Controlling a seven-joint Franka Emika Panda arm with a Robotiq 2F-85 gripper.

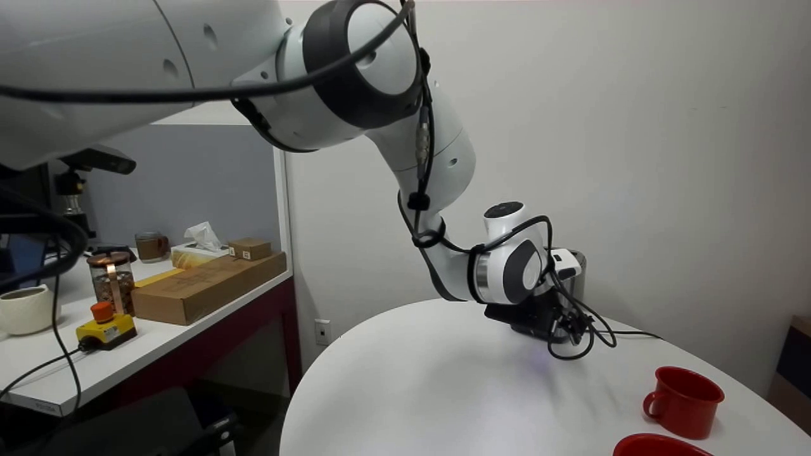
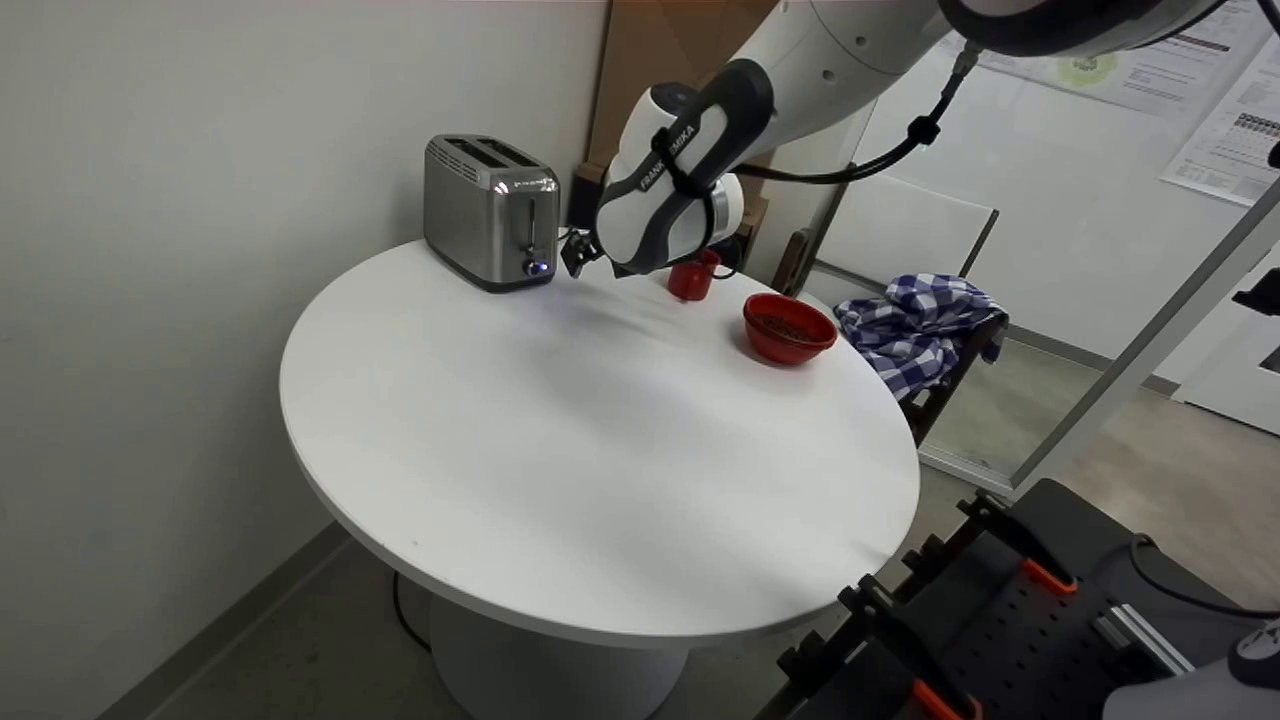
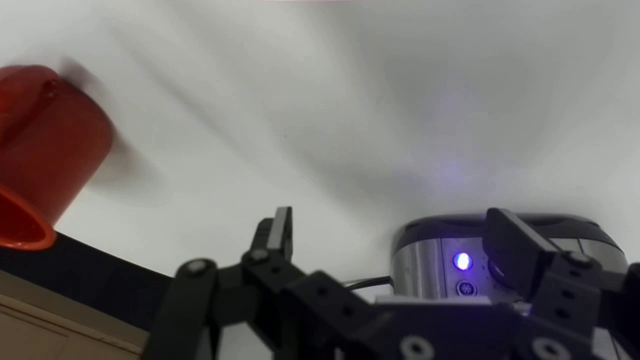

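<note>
My gripper is open, its two dark fingers wide apart and nothing held between them. In the wrist view its right finger (image 3: 510, 240) overlaps the front of the silver toaster (image 3: 418, 264), whose blue light is lit. The toaster (image 2: 462, 222) stands at the wall side of the round table in exterior view 2, and the gripper (image 2: 578, 253) is low, close to its lever side. Whether they touch cannot be told. The arm mostly covers the toaster (image 1: 579, 277) in exterior view 1.
A red mug (image 2: 689, 280) stands near the table's edge, beside a red bowl (image 2: 780, 348) with small brown contents. The white table (image 2: 540, 480) is otherwise clear towards the front. A thin black cord (image 1: 635, 332) runs behind the gripper. The wall (image 1: 646, 152) is close behind the toaster.
</note>
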